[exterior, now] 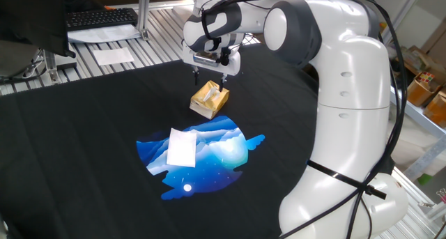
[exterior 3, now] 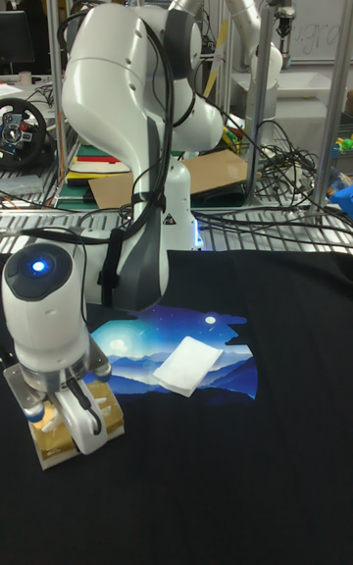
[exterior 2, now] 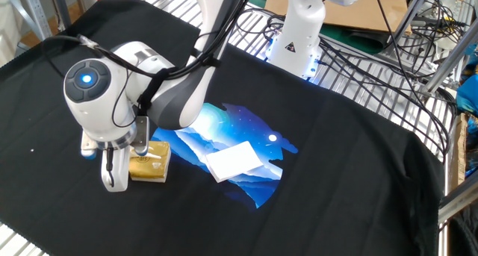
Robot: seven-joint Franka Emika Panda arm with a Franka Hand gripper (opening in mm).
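Note:
A yellow tissue pack (exterior: 210,97) with a white tissue sticking out of its top sits on the black cloth. My gripper (exterior: 209,83) is open above and slightly behind it in exterior view 1, its two fingers wide apart with nothing held. From the opposite side, the gripper's body overlaps part of the pack (exterior 2: 151,166). A folded white sheet (exterior: 182,148) lies flat on the blue mountain-and-moon picture (exterior: 229,154), beside the pack. In exterior view 3 the hand covers the middle of the pack (exterior 3: 52,446).
Black cloth (exterior: 77,148) covers the table, with wide free room around the picture. A keyboard (exterior: 101,19) and a pale paper (exterior: 113,56) lie on the slatted surface beyond the cloth. Cables (exterior 2: 388,92) tangle near the robot's base.

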